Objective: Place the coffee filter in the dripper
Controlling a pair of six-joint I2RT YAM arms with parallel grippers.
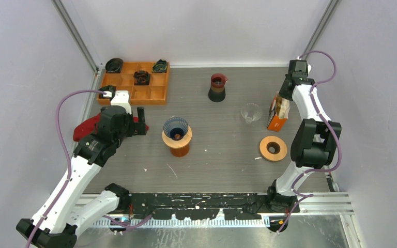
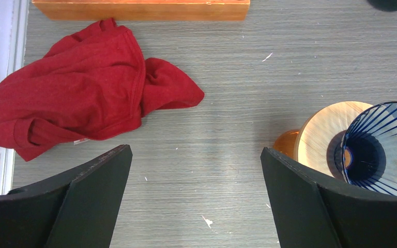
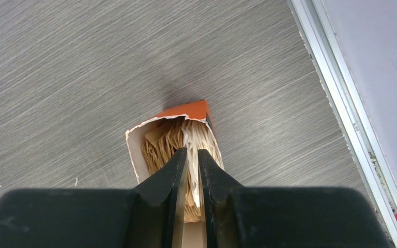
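The orange box of coffee filters (image 1: 277, 119) stands at the right of the table; brown and white filters (image 3: 163, 142) fill it in the right wrist view. My right gripper is over the box, its fingertips close together at the filters; whether anything is between them I cannot tell. The blue ribbed dripper (image 1: 176, 126) sits on a wooden stand (image 1: 178, 150) at centre left, also at the right edge of the left wrist view. My left gripper hangs open and empty beside it, above bare table.
A wooden tray (image 1: 134, 93) is at back left, with a red cloth (image 2: 82, 88) in front. A red-topped pitcher (image 1: 217, 90), a clear glass (image 1: 250, 112) and a wooden ring (image 1: 266, 142) stand around the middle and right. The table centre is otherwise clear.
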